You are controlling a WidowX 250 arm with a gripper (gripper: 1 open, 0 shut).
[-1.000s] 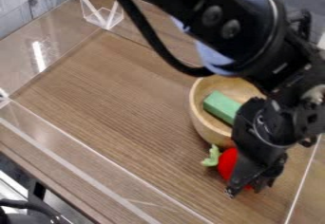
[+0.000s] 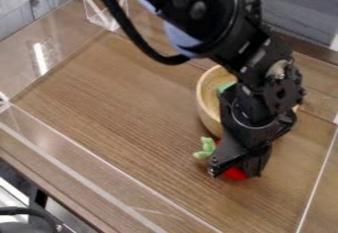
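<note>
My dark gripper (image 2: 240,158) reaches down at the right of the wooden table, its fingers shut over a small red object (image 2: 235,173) with a pale green top (image 2: 207,150). Whether the red object is held between the fingers or lies beneath them I cannot tell, as the gripper hides most of it. Behind the gripper is a light wooden bowl (image 2: 209,87) with a green item (image 2: 224,87) in it, largely covered by the arm.
The wooden table (image 2: 106,109) is clear across the left and middle. A clear plastic item (image 2: 106,10) stands at the back left. A dark cable lies at the bottom left edge.
My gripper has moved up and slightly left from lower right, now covering more of the bowl and its green item. The red object has shifted slightly left and is more hidden.
</note>
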